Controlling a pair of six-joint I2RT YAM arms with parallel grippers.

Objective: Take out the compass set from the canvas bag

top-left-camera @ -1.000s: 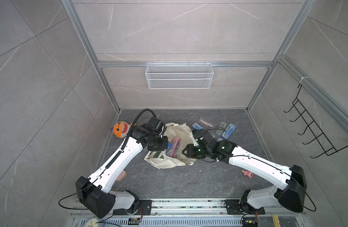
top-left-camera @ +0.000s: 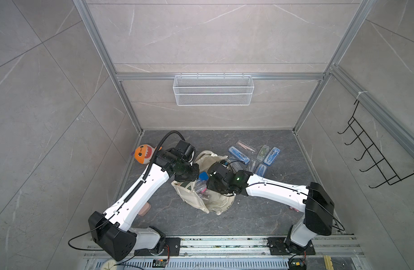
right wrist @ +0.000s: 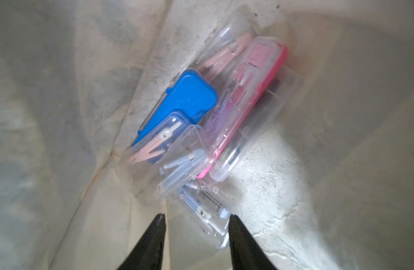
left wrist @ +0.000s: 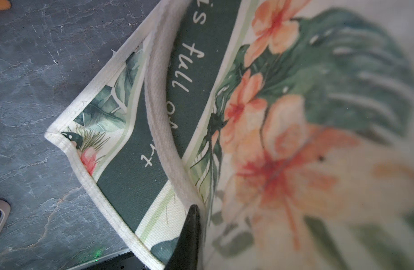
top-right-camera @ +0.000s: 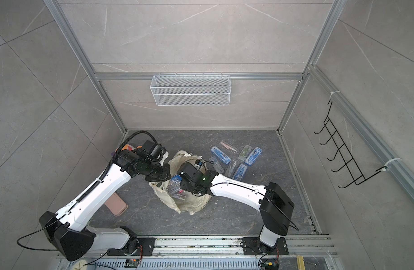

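Observation:
The cream canvas bag point(top-left-camera: 188, 195) lies open on the floor. In the left wrist view my left gripper is shut on the bag's printed side, near its handle. My right gripper points down inside the bag, fingers apart with nothing between them. Below it lie several plastic compass sets: a blue case point(right wrist: 191, 92), a pink-edged case point(right wrist: 249, 85) and clear cases with pink or light-blue compasses point(right wrist: 179, 166). The lowest clear case point(right wrist: 202, 207) shows between and beyond the fingertips.
Several cases point(top-left-camera: 239, 155) lie outside, behind the bag to the right. An orange plush toy point(top-left-camera: 145, 153) is at the left, a pink flat item point(top-right-camera: 115, 202) at the front left. A white wire basket point(top-left-camera: 213, 90) hangs on the back wall, black hooks point(top-right-camera: 344, 153) on the right wall.
My right arm has moved left and in over the bag from the front right, its gripper now over the bag's contents. The bag's front has shifted slightly; my left arm stays nearly in place.

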